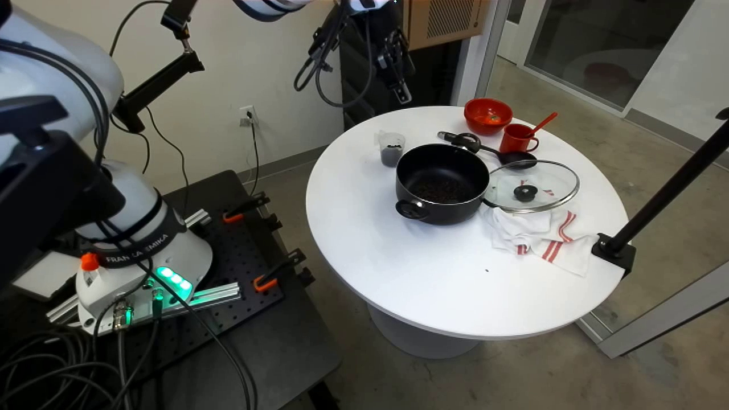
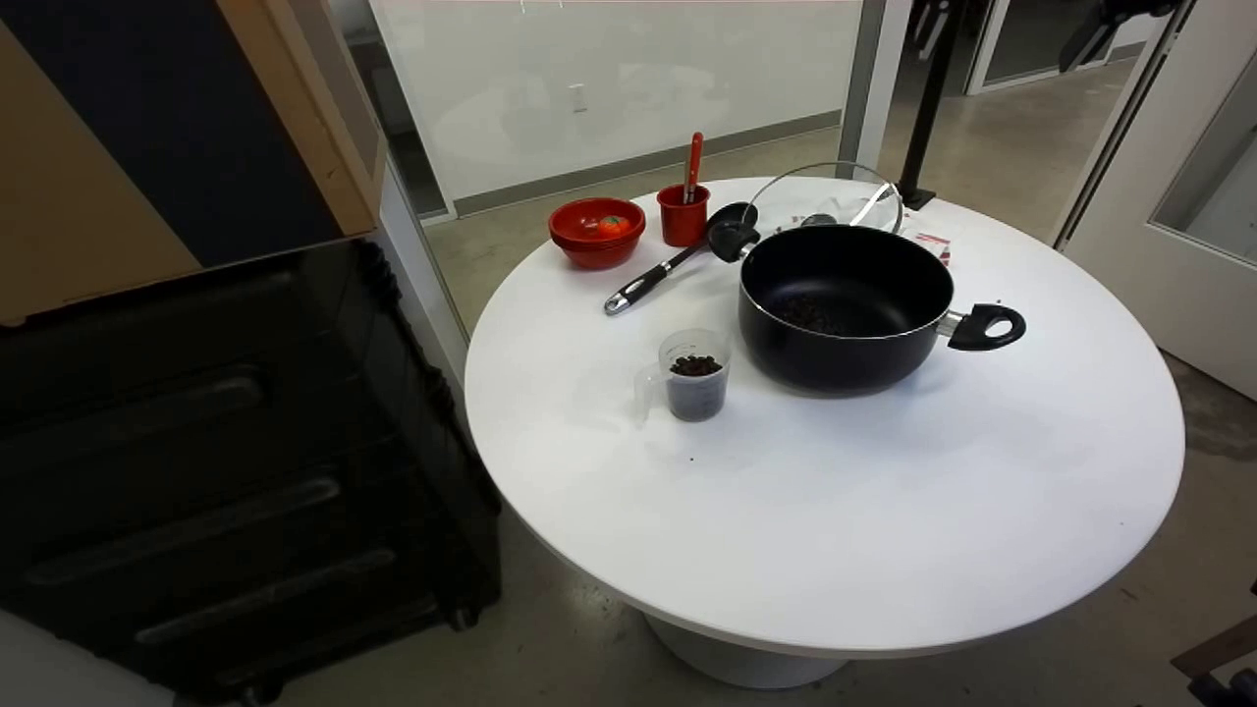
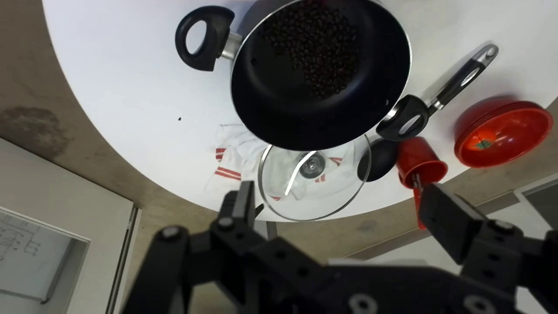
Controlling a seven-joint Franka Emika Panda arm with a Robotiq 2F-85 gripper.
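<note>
In the wrist view my gripper is open, its fingers wide apart and nothing held between them. It hangs high in exterior view 1, beyond the table's far left edge. A black pot (image 2: pixel 848 353) stands on the round white table, with dark beans (image 3: pixel 324 47) on its floor. Beside it is a clear measuring cup (image 2: pixel 695 395) partly filled with similar beans. The glass lid (image 1: pixel 526 195) leans on the pot's far side, over a white towel with red stripes (image 1: pixel 557 242). Exterior view 2 does not show my gripper's fingers clearly.
Stacked red bowls (image 2: pixel 595 253) with a tomato-like item inside, a red mug (image 2: pixel 683 222) holding a red-handled utensil, and a black ladle (image 2: pixel 645 283) sit behind the pot. A black pole (image 1: pixel 670 184) is clamped to the table edge. The near tabletop is clear.
</note>
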